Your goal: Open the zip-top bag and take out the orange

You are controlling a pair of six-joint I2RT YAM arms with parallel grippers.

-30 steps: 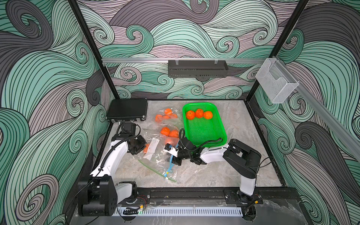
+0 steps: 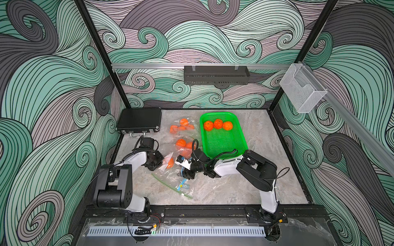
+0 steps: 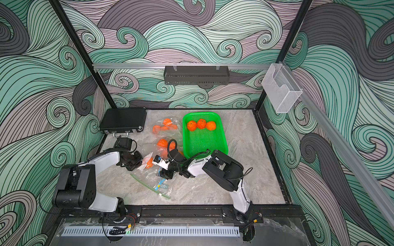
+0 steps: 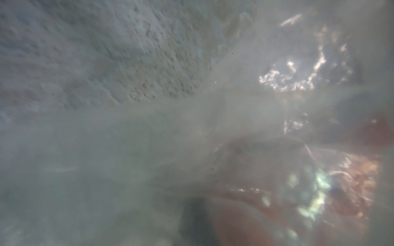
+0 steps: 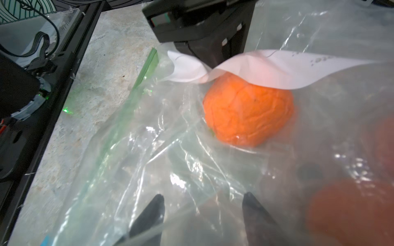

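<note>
The clear zip bag [image 2: 172, 176] lies on the table between both grippers, its green strip [image 5: 149, 65] along the front-left edge. Inside it an orange [image 5: 248, 112] shows under a white label [image 5: 287, 69]; more oranges [image 2: 181, 142] sit farther back. At the bag's left my left gripper [image 2: 158, 164] is shut, against or in the plastic; its wrist view is blurred by film, and its fingertips are hidden. From the right my right gripper stands part open over the bag, fingers apart, with plastic film in front of them and no orange between.
A green basket [image 2: 245, 149] at the back right holds 3 oranges [image 2: 218, 123] at its far end. Another bag of oranges [image 2: 182, 127] lies behind the zip bag. A black case [image 2: 139, 119] fills the back-left corner. The front-right table is bare.
My left gripper has shifted slightly right and forward. The label has crumpled, and the nearest orange has moved right. My right gripper has edged left, and a blue strip by it now looks bunched up.
</note>
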